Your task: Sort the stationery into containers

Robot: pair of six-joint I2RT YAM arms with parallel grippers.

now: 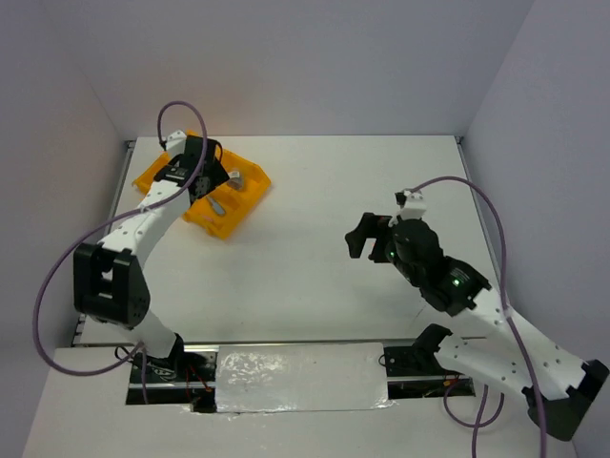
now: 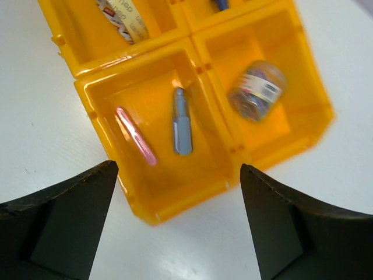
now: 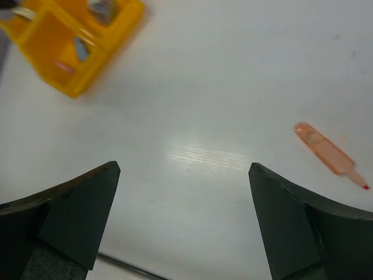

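An orange compartment tray (image 1: 243, 203) is at the back left. My left gripper hangs open over it. In one compartment lie a pink stick (image 2: 136, 135) and a grey pen-like item (image 2: 182, 125); a labelled jar (image 2: 257, 90) and a roll-like item (image 2: 125, 17) occupy others, and a blue item (image 2: 221, 3) shows at the top edge. My right gripper is open above the table at the right. An orange highlighter-like item (image 3: 326, 149) lies on the table in the right wrist view.
The white table (image 1: 315, 239) is largely clear between the arms. Grey walls enclose it, and a rail runs along the front edge. Purple cables loop over both arms.
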